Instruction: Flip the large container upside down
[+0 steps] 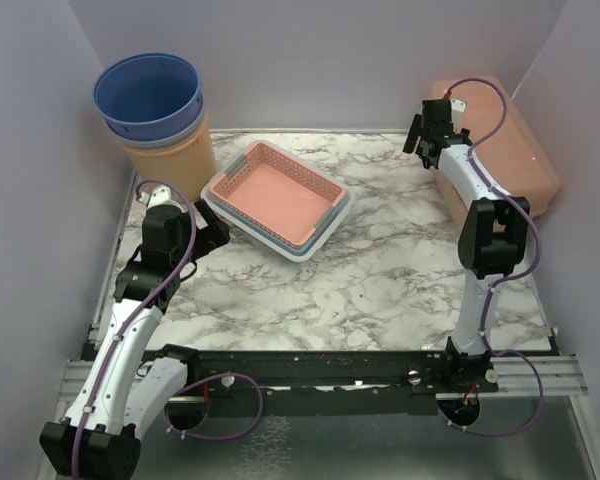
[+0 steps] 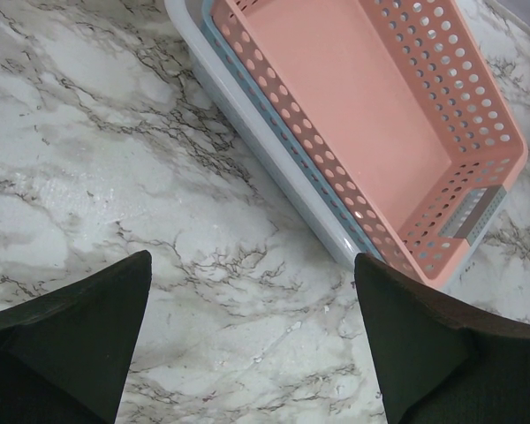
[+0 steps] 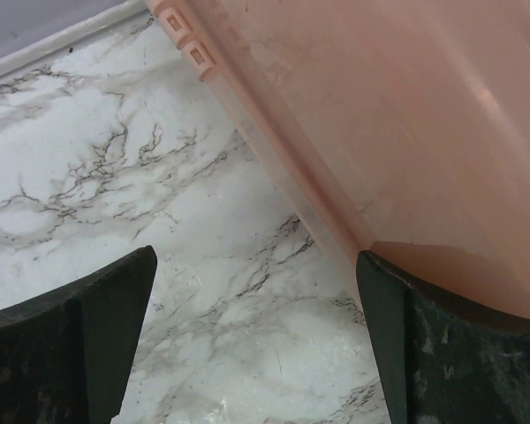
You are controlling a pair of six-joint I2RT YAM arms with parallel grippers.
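Observation:
A large peach container (image 1: 525, 150) lies against the right wall at the back right, a broad smooth face showing. Close to its left side, my right gripper (image 1: 417, 140) stands open. In the right wrist view, a long notched edge of the container (image 3: 291, 168) runs diagonally down toward the right finger (image 3: 424, 344); contact between them cannot be told. Bare marble lies between those fingers. On the left, my left gripper (image 1: 220, 232) is open and empty, high beside the stacked baskets. Part of the container hides behind the right arm.
Nested shallow baskets, a pink one (image 1: 285, 198) on top, rest left of centre. Stacked buckets, topped by a blue one (image 1: 148, 95), stand at the back left. Marble table (image 1: 370, 290) is clear in the middle and front.

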